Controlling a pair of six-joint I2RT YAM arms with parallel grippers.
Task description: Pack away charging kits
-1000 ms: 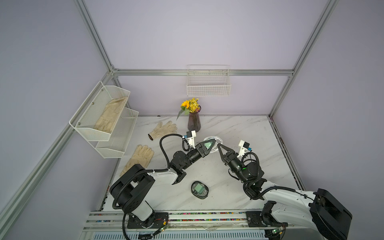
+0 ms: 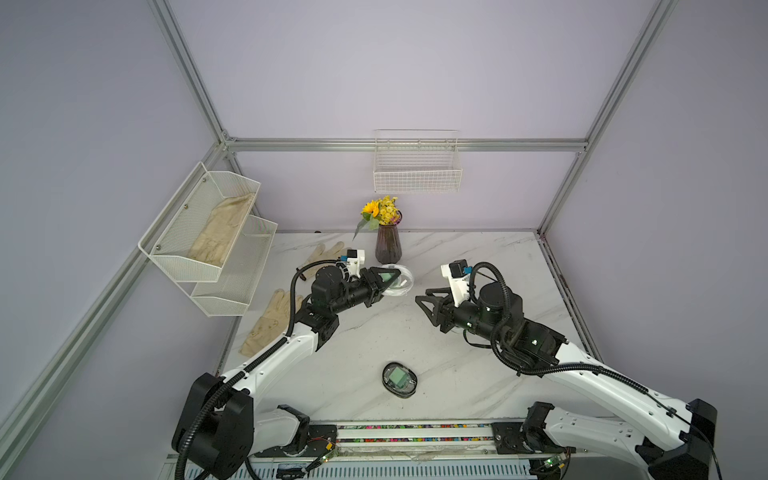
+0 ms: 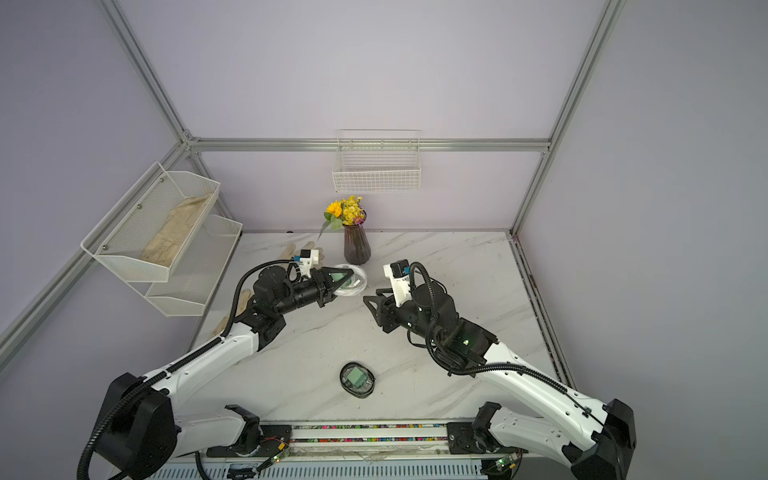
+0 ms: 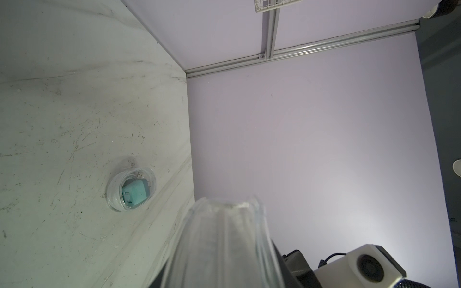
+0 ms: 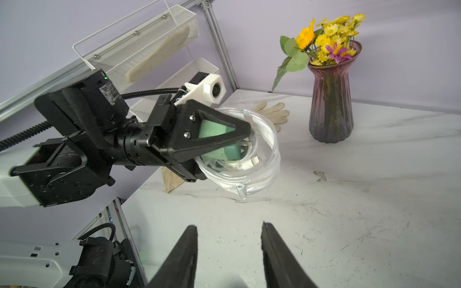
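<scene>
In the right wrist view, my left gripper is shut on a clear round charging kit point(image 5: 269, 163), with a green charger block point(image 5: 233, 149) showing through and beside its fingers. The kit is off the table, its clear wall point(image 4: 225, 240) filling the bottom of the left wrist view. My right gripper is open and empty, facing the left one across a gap. A second clear kit point(image 4: 112, 194) with a teal charger point(image 4: 136, 192) lies on the table. A dark-rimmed kit point(image 2: 399, 379) with a green charger lies near the front.
Two-tier white mesh shelves point(image 2: 248, 292) hang on the left wall, a glove point(image 2: 220, 230) in the upper tier. More gloves point(image 2: 268, 326) lie on the table's left. A vase of flowers point(image 5: 331, 105) stands at the back. An empty wire basket point(image 2: 417, 181) hangs behind.
The left gripper has carried its clear kit left and back, away from the right one.
</scene>
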